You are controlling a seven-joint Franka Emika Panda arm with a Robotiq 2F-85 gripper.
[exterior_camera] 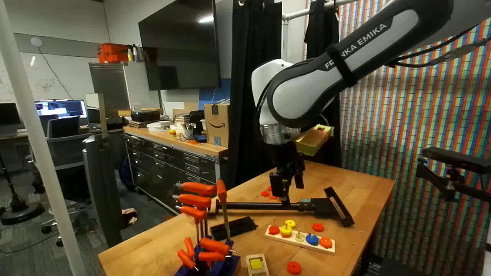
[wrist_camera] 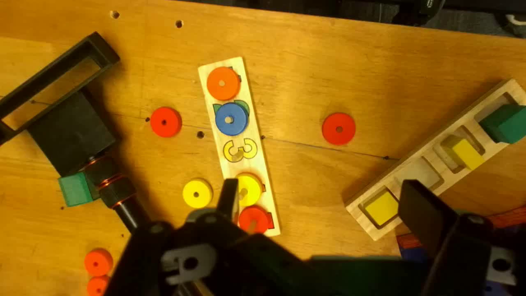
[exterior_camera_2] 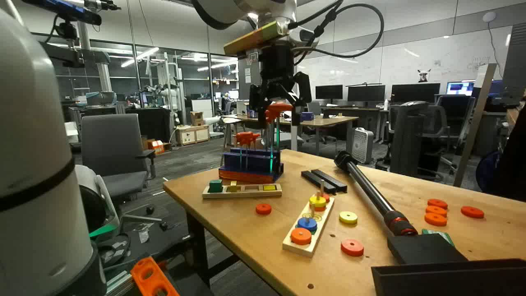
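Above the table my gripper [exterior_camera_2: 279, 109] hangs open, its black fingers wide apart and nothing between them. In the wrist view, a wooden peg board [wrist_camera: 266, 190] lies beyond the fingers, holding an orange ring [wrist_camera: 223, 83], a blue ring [wrist_camera: 231, 119], a yellow ring [wrist_camera: 249, 189] and a red ring [wrist_camera: 254, 219]. Its middle peg, at the painted 3, is bare. Loose on the table beside the board are a yellow ring [wrist_camera: 197, 193] and red rings to its left [wrist_camera: 165, 121] and right [wrist_camera: 338, 128]. More red rings [wrist_camera: 98, 262] lie at the lower left.
A wooden block tray [wrist_camera: 362, 197] holds green and yellow blocks. A blue stand [exterior_camera_2: 251, 165] carries orange-handled hex keys [exterior_camera: 197, 188]. A long black pole [exterior_camera_2: 370, 190] with a rectangular black end lies across the table, near a black bar [exterior_camera: 233, 228] and a green block [wrist_camera: 76, 189].
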